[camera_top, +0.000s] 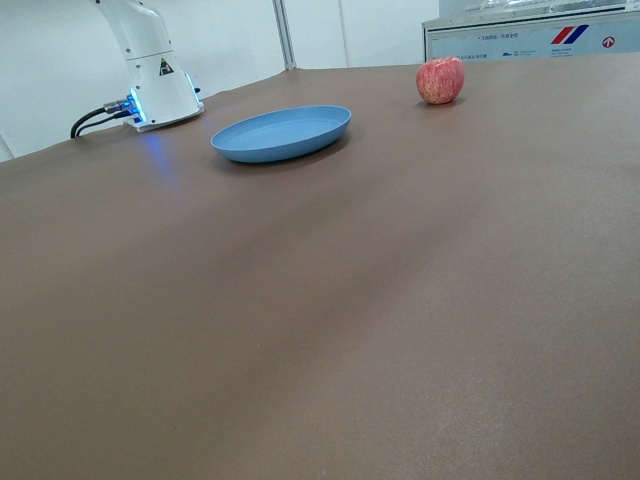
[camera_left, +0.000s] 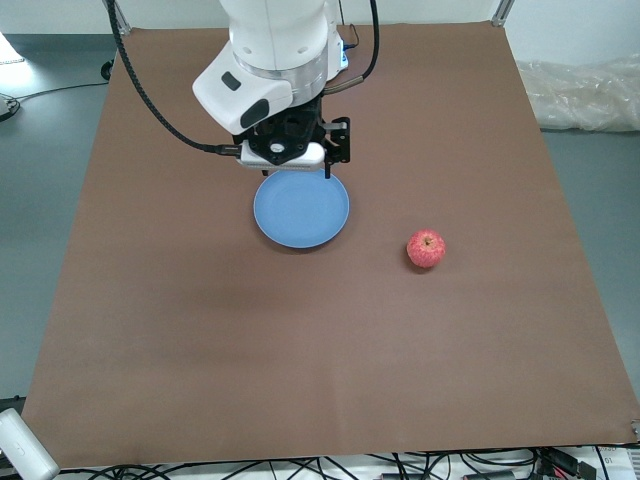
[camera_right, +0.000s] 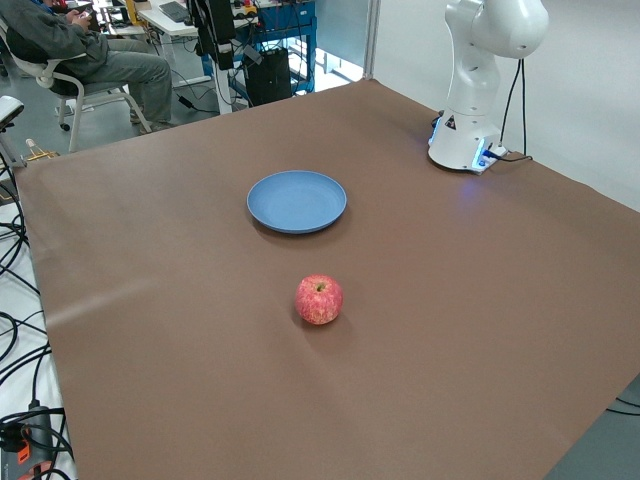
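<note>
A blue plate (camera_left: 301, 215) (camera_top: 281, 134) (camera_right: 296, 203) lies empty on the brown table (camera_left: 330, 340). A red apple (camera_left: 426, 249) (camera_top: 440, 80) (camera_right: 319, 300) rests apart from it, to its right in the left view and in front of it in the right view. In the left view my gripper (camera_left: 297, 168) hangs at the arm's end, high in the picture, over or behind the plate's upper edge; its fingers are mostly hidden by the black mount and white housing, so its state is unclear. The top view does not show it, and the right view shows only part of it, at the top edge left of centre.
The table is otherwise clear. Cables and hardware (camera_right: 30, 440) line one edge outside the table top. A seated person (camera_right: 100, 70) is in the background of the right view, beyond the table.
</note>
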